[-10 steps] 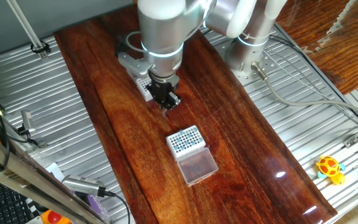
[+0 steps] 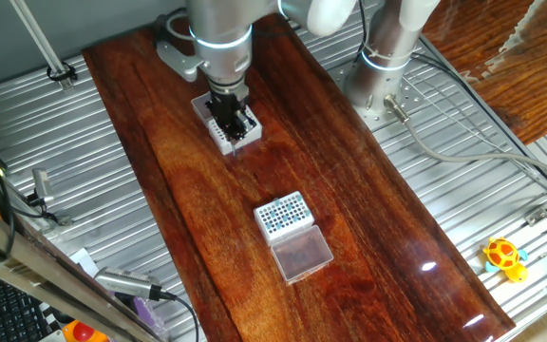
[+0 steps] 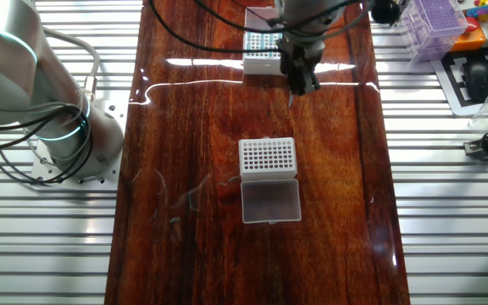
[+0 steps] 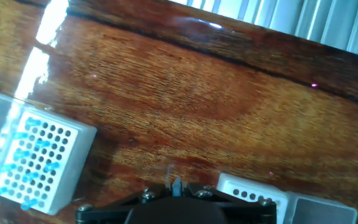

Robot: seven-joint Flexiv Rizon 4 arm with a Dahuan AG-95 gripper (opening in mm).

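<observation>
A white rack with blue pipette tips stands open on the wooden table, its clear lid folded out; its blue tips show at the left of the wrist view. The other white rack shows only empty holes. In exterior view 1 my gripper overlaps this empty rack. From exterior view 2 the gripper appears raised above the table between the racks. It is shut on a slim pipette tip, whose pale end hangs below the fingers. My own black fingers hide part of the empty rack in the wrist view.
The clear lid of the filled rack and the lid of the empty rack lie open on the table. Bare wood surrounds both racks. A toy turtle sits off the board.
In exterior view 1 my gripper has moved up and left, still overlapping the empty rack. Both racks have stayed in place.
</observation>
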